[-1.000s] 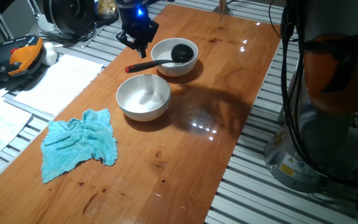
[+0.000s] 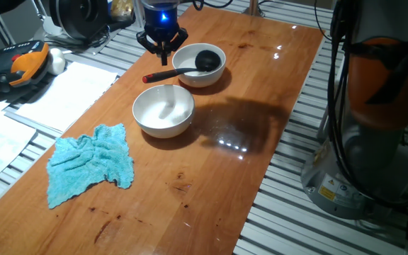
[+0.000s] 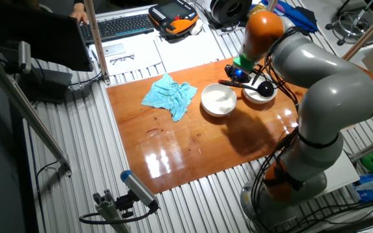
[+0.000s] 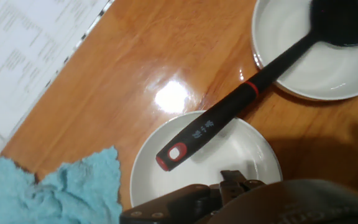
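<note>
A black ladle (image 2: pixel 166 75) with a red-tipped handle rests its dark scoop (image 4: pixel 344 22) in the farther white bowl (image 2: pixel 198 79). Its handle sticks out past the rim, over the nearer white bowl (image 4: pixel 148 168) in the wrist view. That nearer bowl looks empty. Above the handle, close to the farther bowl, hangs my gripper (image 2: pixel 164 61), fingers pointing down and tips together. Nothing shows between the fingers, and the gripper appears apart from the ladle. In the wrist view the fingers (image 4: pixel 232 177) appear only at the bottom edge.
A crumpled turquoise cloth (image 2: pixel 92 161) lies on the wooden table (image 2: pixel 183 205), left of the bowls. Papers (image 2: pixel 69 99) and an orange-black device (image 2: pixel 14 65) lie beyond the table's left edge. The table's near part and right side are clear.
Over the last second my gripper has shifted slightly right in exterior view 1 and hangs more upright. It has barely moved in the last second. Bowls, ladle and cloth stay put.
</note>
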